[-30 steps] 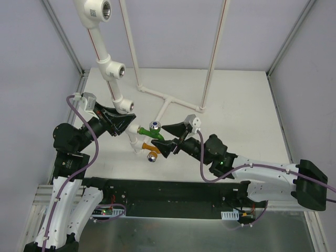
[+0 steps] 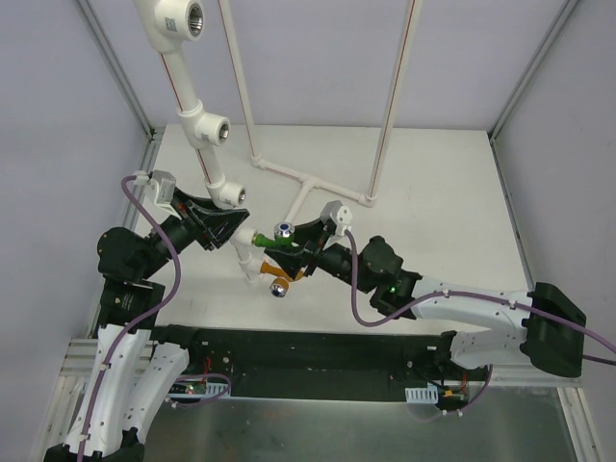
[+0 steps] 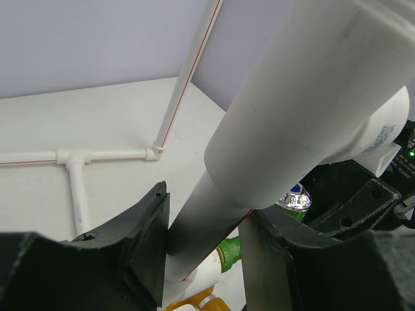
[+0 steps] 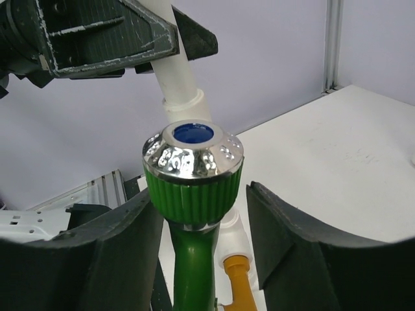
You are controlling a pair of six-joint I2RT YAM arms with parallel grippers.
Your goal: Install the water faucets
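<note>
A green faucet (image 2: 267, 242) with a chrome, blue-centred knob (image 4: 192, 162) sticks out sideways from the white vertical pipe (image 2: 183, 82). Around its body, my right gripper stands open, with a gap showing beside the right finger. On the pipe above this faucet is my left gripper, one finger on each side; whether both press on it is unclear. Below, an orange faucet (image 2: 274, 271) with a chrome knob (image 2: 279, 287) is attached to a lower fitting, partly hidden by the right gripper.
Higher on the pipe, empty threaded outlets face outward: the top fitting (image 2: 195, 19), the middle fitting (image 2: 223, 130) and a lower one (image 2: 240, 194). Thin white frame tubes (image 2: 332, 190) lie on the white board (image 2: 443, 221). The board's right side is clear.
My right gripper has moved left and slightly up, onto the green faucet, and its fingers have come closer together. The left arm and both faucets look unmoved.
</note>
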